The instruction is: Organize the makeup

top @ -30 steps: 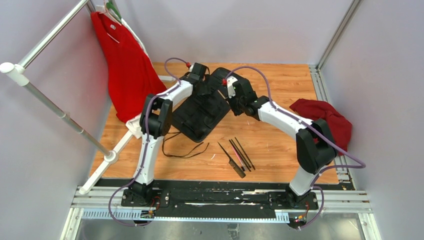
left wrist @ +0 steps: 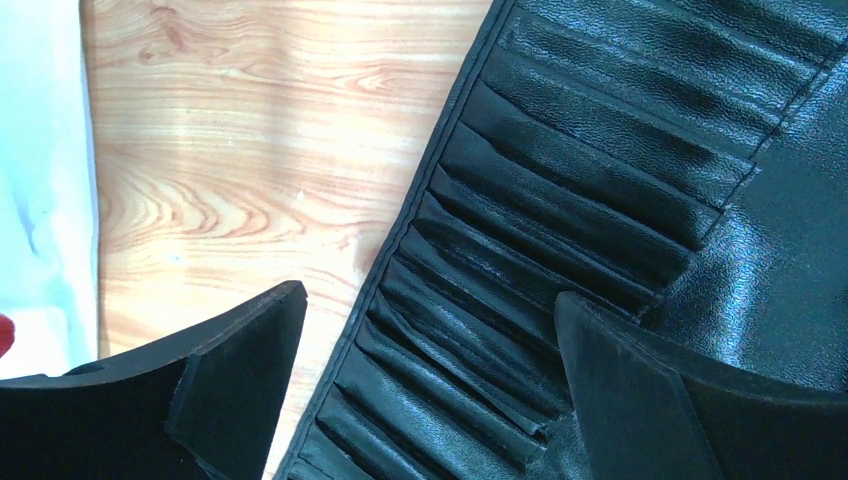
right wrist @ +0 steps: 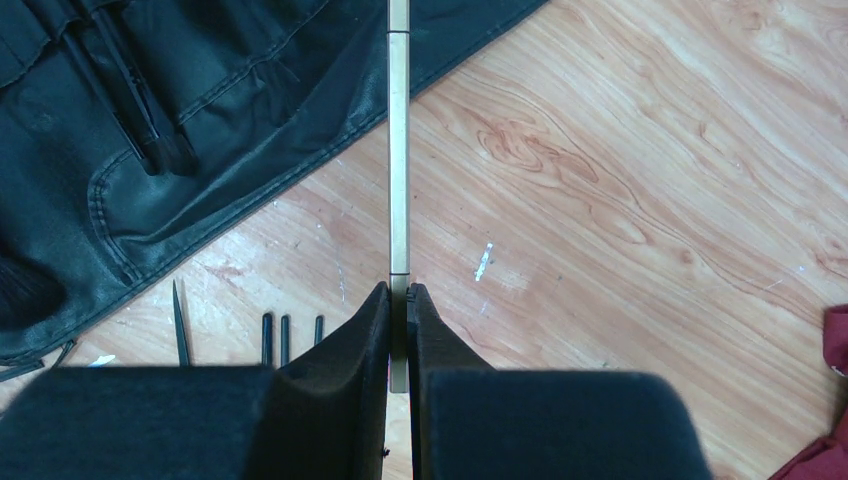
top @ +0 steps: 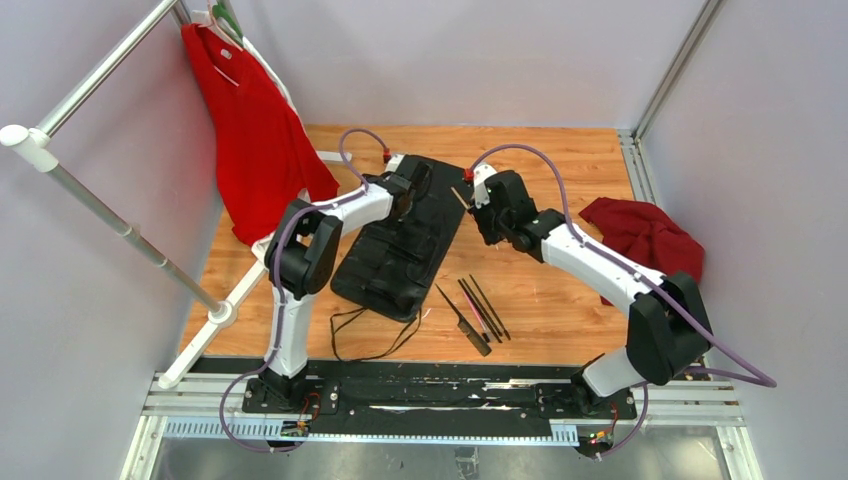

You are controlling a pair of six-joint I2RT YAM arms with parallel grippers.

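Note:
A black leather-like makeup roll [top: 395, 245] lies unrolled on the wooden floor, its narrow pockets [left wrist: 520, 250] showing in the left wrist view. Above its left edge my left gripper stands open, fingers wide apart, nothing between them. My right gripper, just right of the roll, is shut on a slim gold-silver stick [right wrist: 398, 150] that points away over the roll's edge. Dark brushes [right wrist: 170, 150] lie on the roll. Several thin pencils [top: 487, 305], one pink, rest near the front beside a black comb [top: 476, 337].
A red garment [top: 255, 120] hangs from the rack [top: 140, 240] at the left, close to the left arm. Crumpled dark red cloth [top: 650, 235] lies at the right. The roll's straps [top: 370, 352] trail toward the front edge. Bare floor [top: 560, 300] shows at right of centre.
The makeup roll has slid toward the front, its straps with it. My left arm has come nearer the front. The right gripper has moved right and slightly forward. Pencils and comb have stayed put.

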